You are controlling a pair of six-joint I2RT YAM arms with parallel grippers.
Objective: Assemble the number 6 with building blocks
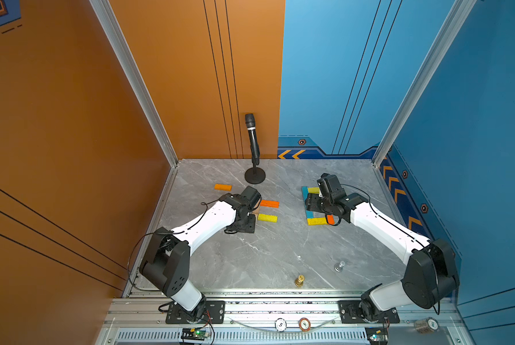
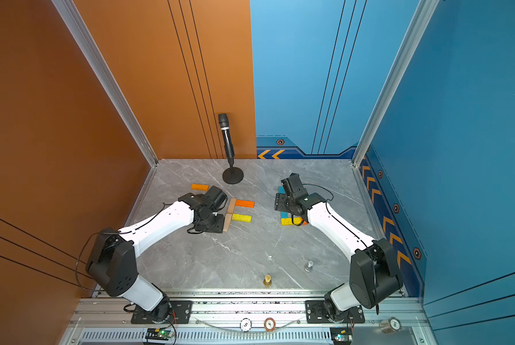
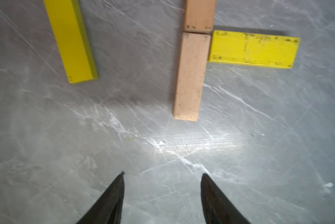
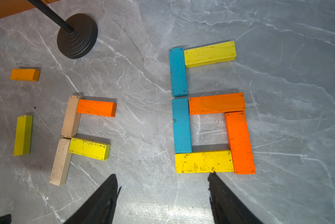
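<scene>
On the right, two blue blocks (image 4: 178,71), two yellow (image 4: 208,54) and two orange (image 4: 216,103) form a 6 shape, partly hidden by my right arm in the top views. My right gripper hangs open above the table near it. Left of it, two wooden blocks (image 3: 191,76) lie end to end with a yellow block (image 3: 253,48) and an orange block (image 4: 96,108) branching rightward. My left gripper is over bare table at their near end, fingers apart, empty. A lone yellow block (image 3: 72,43) and a small orange block (image 1: 223,187) lie further left.
A microphone on a stand (image 1: 254,176) stands at the back. A gold piece (image 1: 299,281) and a silver piece (image 1: 339,266) stand near the front. The front middle of the table is mostly clear.
</scene>
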